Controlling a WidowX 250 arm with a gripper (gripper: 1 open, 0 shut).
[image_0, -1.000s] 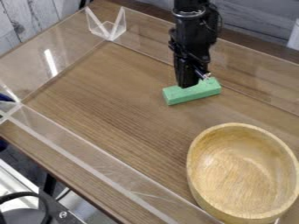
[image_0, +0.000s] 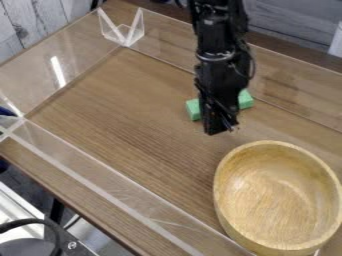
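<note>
The black robot gripper (image_0: 217, 122) hangs in the middle of the camera view, low over the wooden table (image_0: 114, 140), its fingertips pointing down. It looks shut, with nothing visible between its fingers. Behind it lies a green block (image_0: 241, 99), partly hidden by the arm and gripper.
A large round light-wood bowl (image_0: 274, 200) fills the lower right, in front of the gripper. A clear plastic piece (image_0: 123, 30) stands at the upper left. The left and middle of the table are otherwise clear. Black cables lie beyond the table's edge at the lower left.
The gripper has moved down and toward the camera, from above the green block to a spot in front of it, closer to the bowl. It now covers much of the block.
</note>
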